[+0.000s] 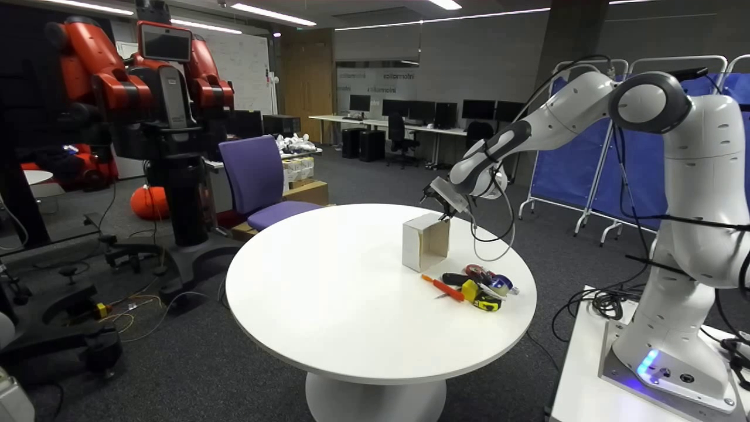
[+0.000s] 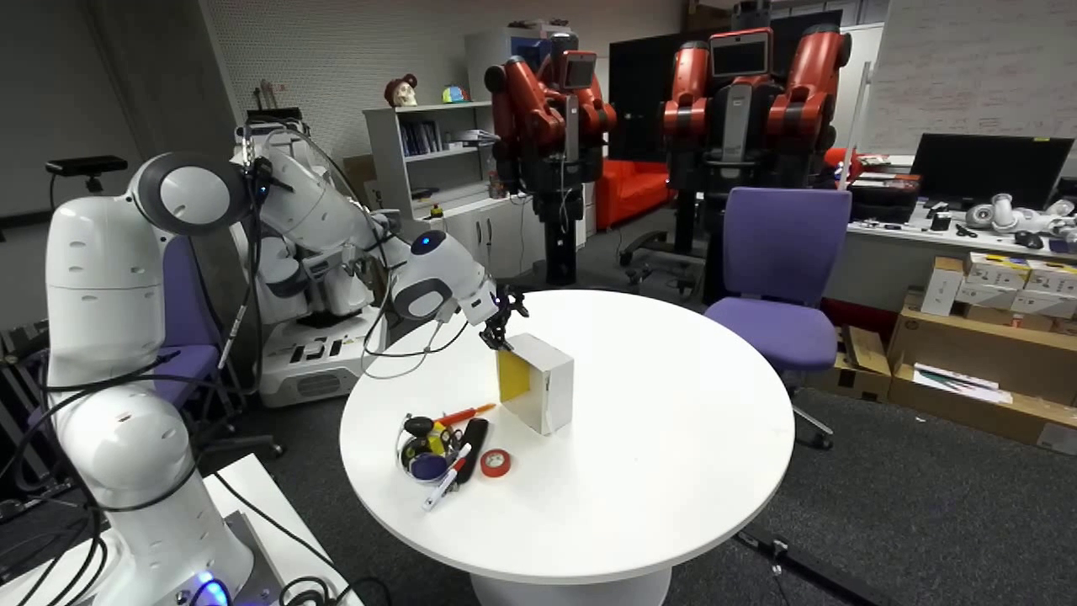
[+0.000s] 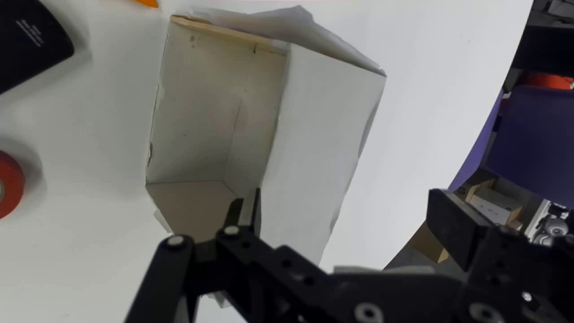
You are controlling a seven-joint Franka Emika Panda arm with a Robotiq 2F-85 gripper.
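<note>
A white cardboard box [image 1: 413, 246] stands on the round table with one side open, its inside showing yellowish in exterior view 2, where the box [image 2: 558, 392] is right of a pile of tools. At the box's top edge is my gripper [image 1: 439, 203], its fingers open. In the wrist view the gripper has its fingers wide apart. One finger [image 3: 250, 212] appears over the box's open side, the other beyond its far side above the table edge. The closed white face of the box [image 3: 323, 129] lies between them in this view. Whether a finger touches the box cannot be told.
Beside the box lie an orange screwdriver [image 1: 444, 288], a yellow tape measure [image 1: 487, 302], a red tape roll [image 2: 495, 463], a black object [image 2: 472, 449] and other tools. Much of the white table [image 1: 316, 281] is clear. A purple chair [image 2: 782, 273] stands near the table.
</note>
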